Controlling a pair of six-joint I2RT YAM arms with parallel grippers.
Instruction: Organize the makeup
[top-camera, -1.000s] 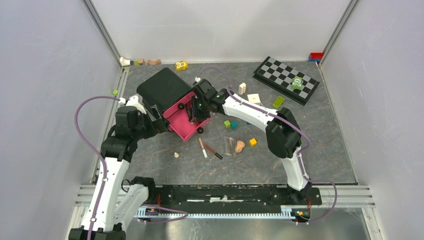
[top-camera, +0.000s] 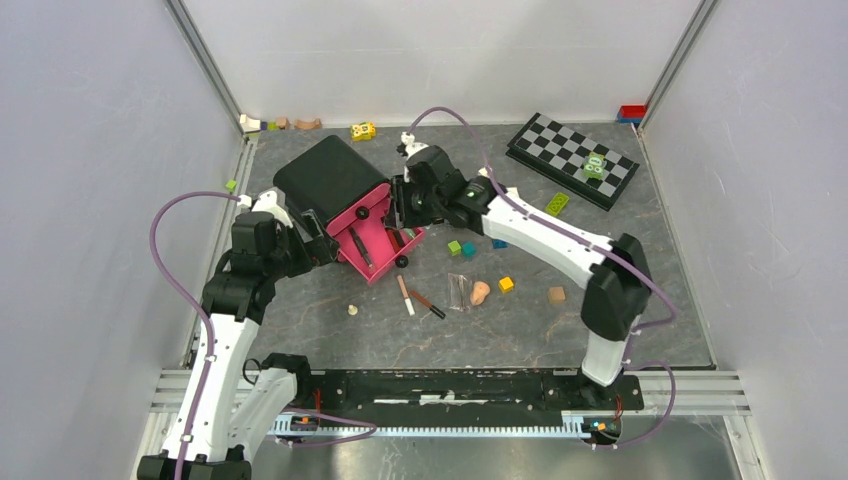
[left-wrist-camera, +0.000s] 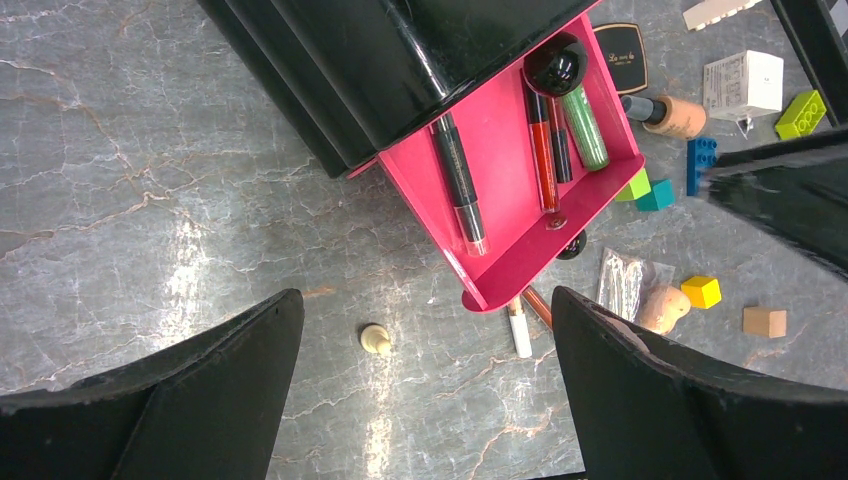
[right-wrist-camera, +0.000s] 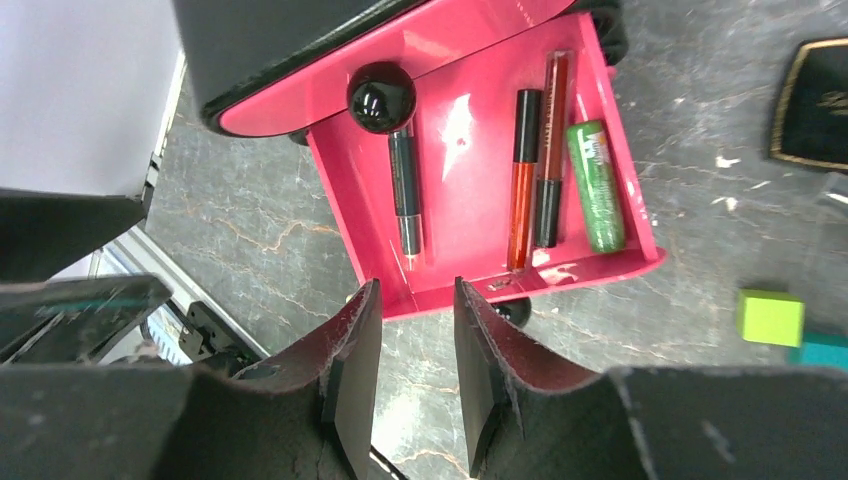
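The black makeup case (top-camera: 325, 170) has its pink drawer (right-wrist-camera: 455, 200) out. Inside lie a black pen (left-wrist-camera: 455, 175), two red-and-black tubes (right-wrist-camera: 523, 180) and a green tube (right-wrist-camera: 595, 185). My right gripper hangs over the drawer, fingers slightly apart, nothing seen between them. My left gripper stands open left of the drawer, empty. Outside on the table are a white-capped pencil (top-camera: 405, 295), a brown-and-black pencil (top-camera: 427, 305), a clear brush packet (left-wrist-camera: 620, 285) and a beige sponge (top-camera: 480, 292).
Coloured blocks (top-camera: 506, 284) and a small light piece (top-camera: 352, 310) lie around the drawer. A checkerboard (top-camera: 550, 145) is at the back right. The table's front and right have clear patches.
My right arm has lifted and shifted back from the drawer, uncovering more of its contents; a dark pen now shows lying along its left part. The left arm is still.
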